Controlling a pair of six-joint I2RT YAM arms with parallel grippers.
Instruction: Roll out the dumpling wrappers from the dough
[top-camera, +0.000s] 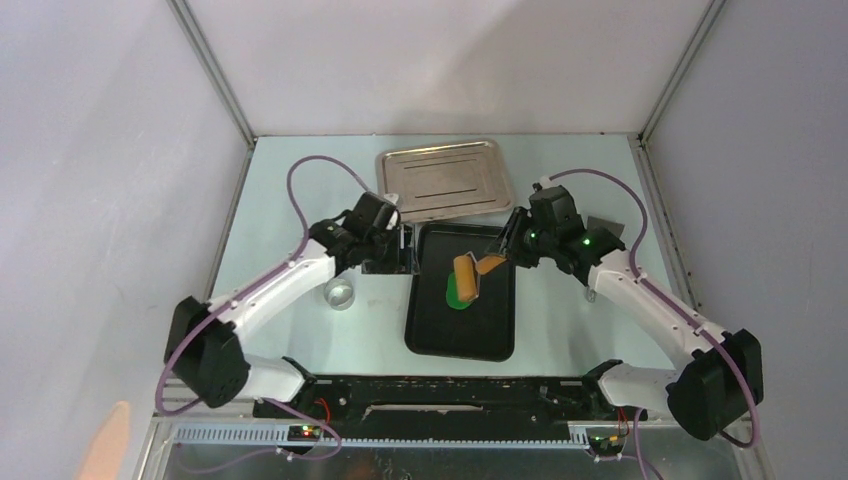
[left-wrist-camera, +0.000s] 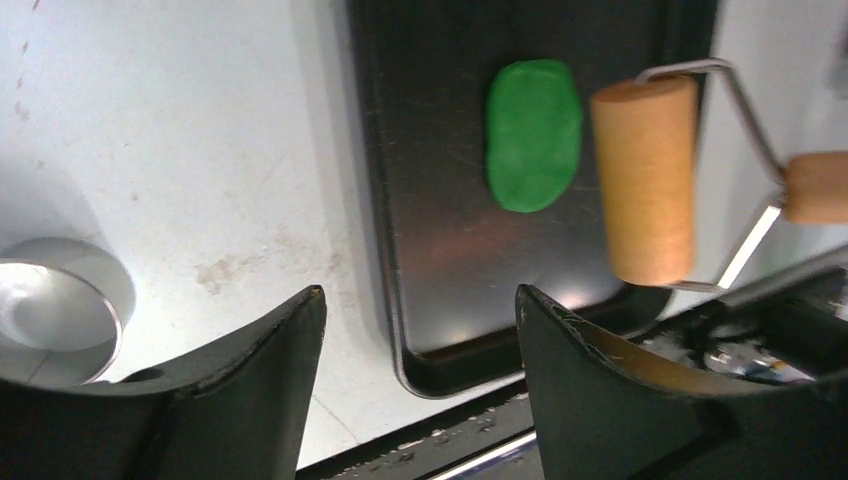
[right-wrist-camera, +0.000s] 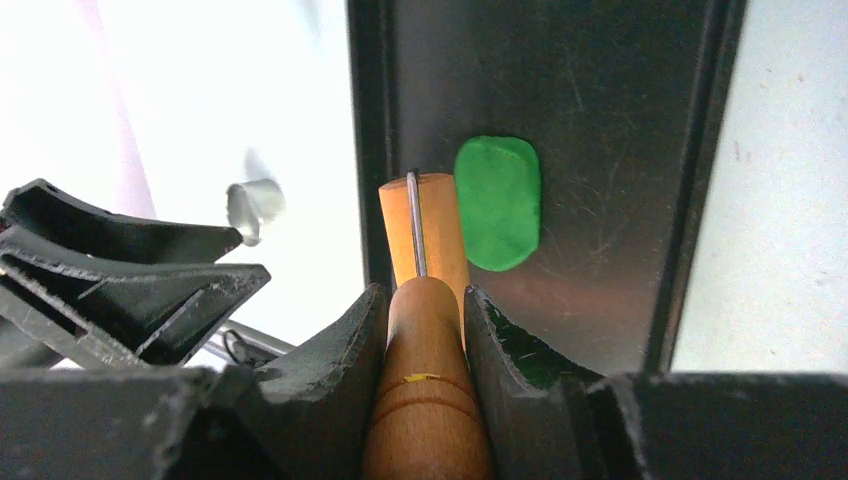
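A flattened green dough piece (left-wrist-camera: 533, 135) (right-wrist-camera: 498, 203) lies on the black tray (top-camera: 460, 335). Over it, my right gripper (top-camera: 505, 250) is shut on the wooden handle (right-wrist-camera: 426, 400) of a rolling pin, whose roller (left-wrist-camera: 643, 180) hangs beside and partly over the dough. My left gripper is above the tray's left side, its fingers apart with nothing between them.
A metal cup (left-wrist-camera: 50, 320) stands left of the black tray. A steel tray (top-camera: 446, 180) lies behind it. A grey scraper (top-camera: 605, 227) at the right is partly hidden by the right arm. The white tabletop around is mostly clear.
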